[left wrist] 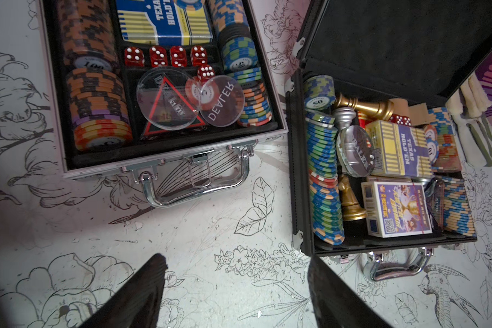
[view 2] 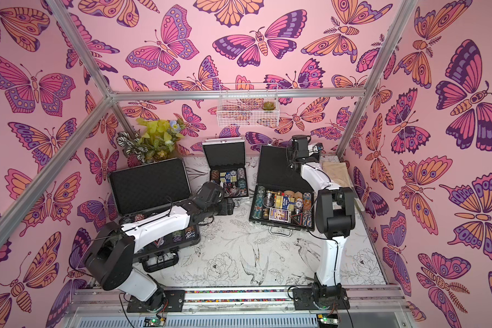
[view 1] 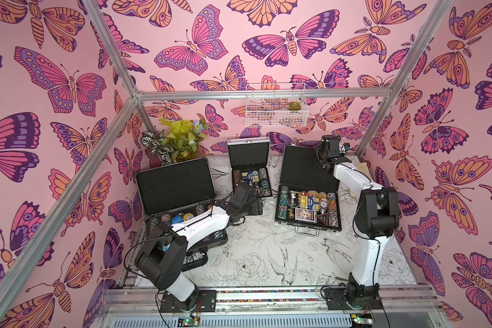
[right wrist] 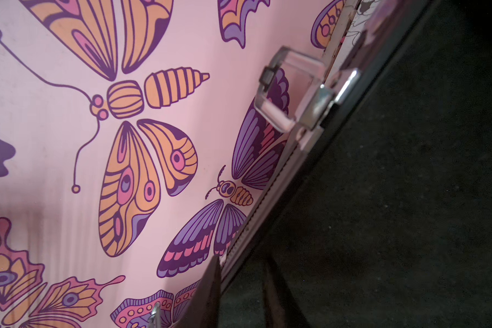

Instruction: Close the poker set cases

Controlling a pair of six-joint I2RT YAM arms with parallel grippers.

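Note:
Three open poker cases stand on the table: a large black one [view 1: 175,186] at left, a small silver one [view 1: 248,155] in the middle, a black one [view 1: 303,166] at right, all with lids raised. My left gripper hangs before the middle and right cases, its fingers apart with nothing between; chips, dice and cards show below it. My right gripper is at the top edge of the right case's lid [right wrist: 382,191], fingertips apart; whether the lid edge lies between them is unclear.
A plant [view 1: 177,139] stands at the back left and a wire basket [view 1: 276,117] hangs on the back wall. The front middle of the table [view 1: 278,262] is clear. Pink butterfly walls enclose the sides.

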